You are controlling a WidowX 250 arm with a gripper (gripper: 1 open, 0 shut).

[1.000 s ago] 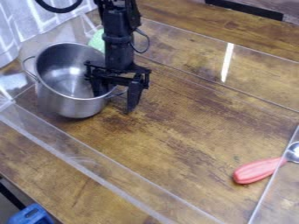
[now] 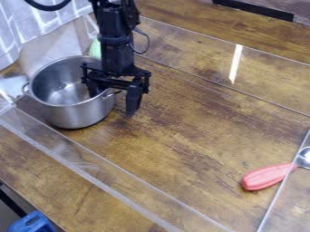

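A large steel pot point(image 2: 71, 111) stands at the left of the wooden counter, resting on the surface. The black gripper point(image 2: 115, 91) is at the pot's right side, by its rim and handle, with one finger hanging outside the pot over the counter. Whether its fingers are closed on the rim or handle is hard to tell.
A pink-handled utensil point(image 2: 269, 176) lies at the lower right. A green item point(image 2: 94, 47) sits behind the arm. A blue object point(image 2: 34, 224) is at the lower left corner. The middle of the counter point(image 2: 206, 109) is clear.
The pot has come down and levelled out from a raised, tilted position, shifting slightly toward the left front. The gripper has moved a little left with it.
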